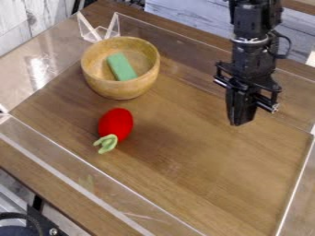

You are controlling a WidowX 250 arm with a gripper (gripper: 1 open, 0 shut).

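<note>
My black gripper (239, 117) hangs at the upper right over bare wooden table, shut, with nothing visible between its fingers. A red strawberry-like object (116, 125) with a pale green top lies at the lower left. A wooden bowl (120, 88) at the upper left holds a green block (121, 65). The gripper is apart from both the red object and the bowl, to the right of them.
A clear plastic piece (101, 29) stands at the back left. The table (185, 184) is clear in the middle and front, with raised pale edges at the right and back.
</note>
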